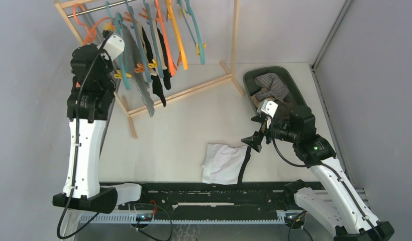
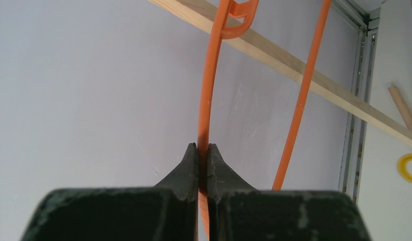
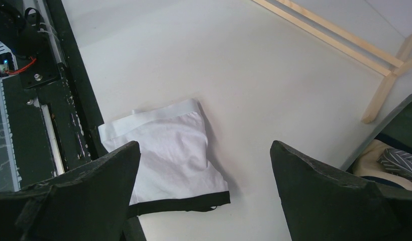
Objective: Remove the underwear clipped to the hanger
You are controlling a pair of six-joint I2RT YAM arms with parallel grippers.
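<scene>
An orange hanger [image 2: 206, 100] runs up between the fingers of my left gripper, which is shut on its plastic bar. In the top view that hanger [image 1: 91, 31] is at the left end of the rail, its lower part hidden behind the left arm. White underwear with a black waistband [image 3: 164, 150] lies flat on the floor near the front edge. Above and beyond it, my right gripper stands open and empty. In the top view the underwear [image 1: 223, 163] lies just below the right gripper [image 1: 248, 129].
Several hangers with grey and black cloths [image 1: 156, 85] hang on the rail of a wooden rack [image 1: 204, 86]. A dark green basket [image 1: 248, 78] with clothes stands at the back right. Bare floor [image 1: 179, 130] lies between the rack and the underwear.
</scene>
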